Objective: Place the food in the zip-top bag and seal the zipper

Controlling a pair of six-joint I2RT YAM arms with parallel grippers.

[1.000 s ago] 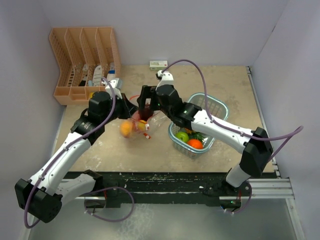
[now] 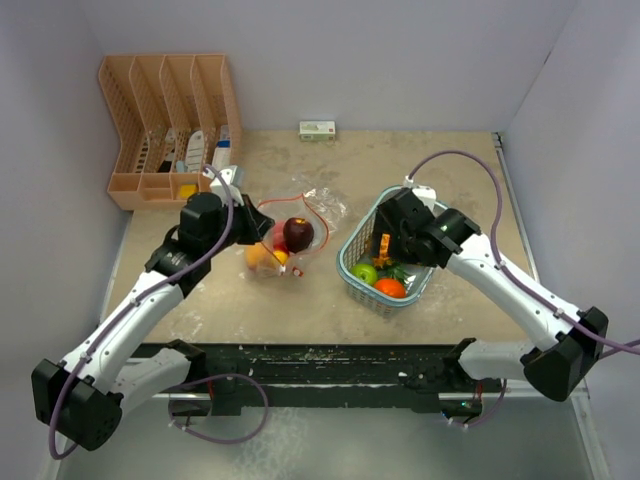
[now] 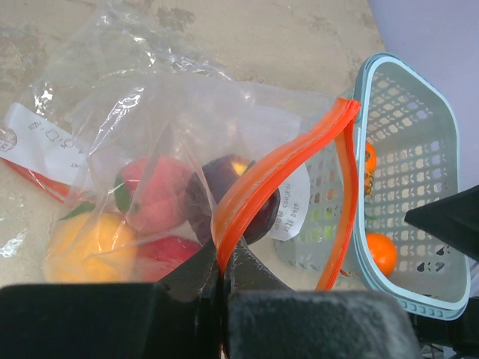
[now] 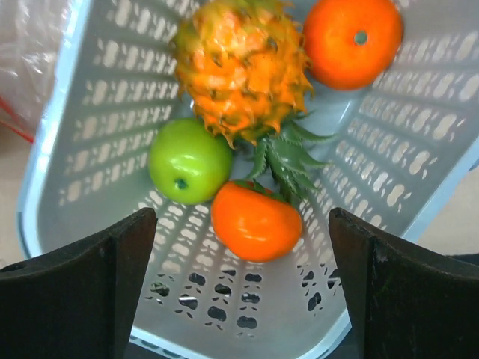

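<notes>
Clear zip bag lies mouth-up toward the basket, its orange zipper rim spread in a loop. My left gripper is shut on the near edge of that rim. Inside the bag show a yellow-orange fruit, a pink fruit, a red one and a dark purple one. Over the blue-grey basket, my right gripper stands open above the food. Below it sit a green apple, a spiky orange fruit, an orange and an orange-red fruit with leaves.
The basket stands right of the bag, its wall close to the bag's mouth. A peach-coloured rack fills the back left, and a small box rests at the back. Clear table lies in front.
My right gripper has moved right, from the bag's mouth to over the basket. The dark fruit in the bag now shows uncovered. The left gripper has stayed at the bag's edge.
</notes>
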